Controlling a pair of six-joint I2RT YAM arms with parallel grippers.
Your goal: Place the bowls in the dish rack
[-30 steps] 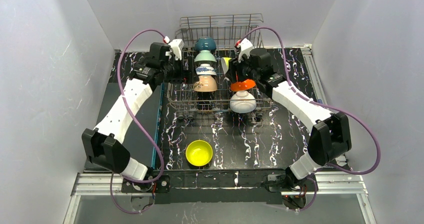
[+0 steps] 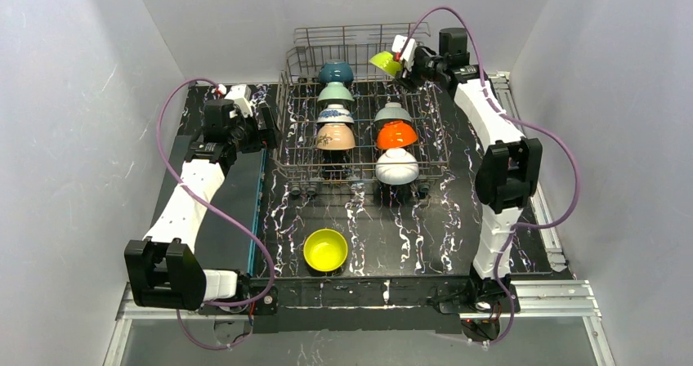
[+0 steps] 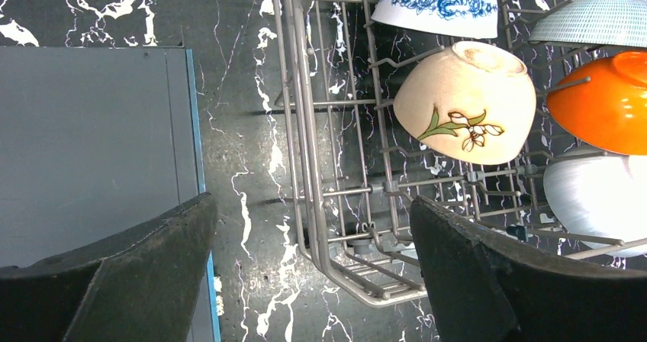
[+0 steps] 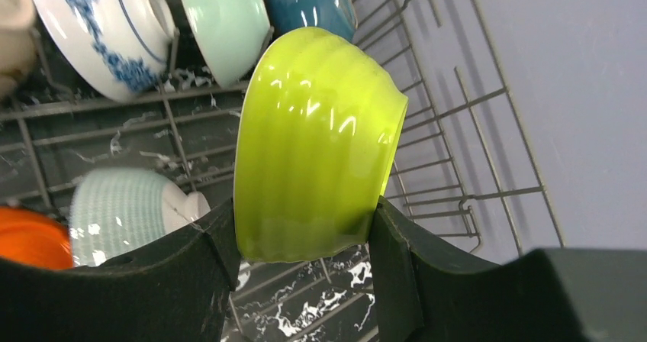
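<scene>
A yellow-green bowl point(image 4: 317, 143) is pinched at its lower end between the fingers of my right gripper. It is tilted, above the back right of the wire dish rack point(image 2: 282, 149). The rack's left row carries dark blue point(image 2: 336, 72), pale green point(image 2: 335, 92), blue-flowered point(image 2: 335, 115) and peach point(image 2: 335, 137) bowls. In the right row sit a grey-green bowl point(image 2: 393, 113), an orange bowl point(image 2: 396, 135) and a white bowl point(image 2: 397, 167). Another yellow-green bowl point(image 2: 325, 250) stands upright on the counter in front. Left of the rack, my left gripper is open and empty.
A dark grey panel with a blue edge point(image 3: 99, 128) lies left of the rack. Upright back wires point(image 4: 427, 128) rise close to the held bowl, before the grey wall point(image 2: 351, 2). Marbled counter point(image 2: 392, 235) is free at the front right.
My right gripper has carried the bowl toward the back of the rack, and the bowl has turned. The left gripper has drawn back leftward, off the rack's left row.
</scene>
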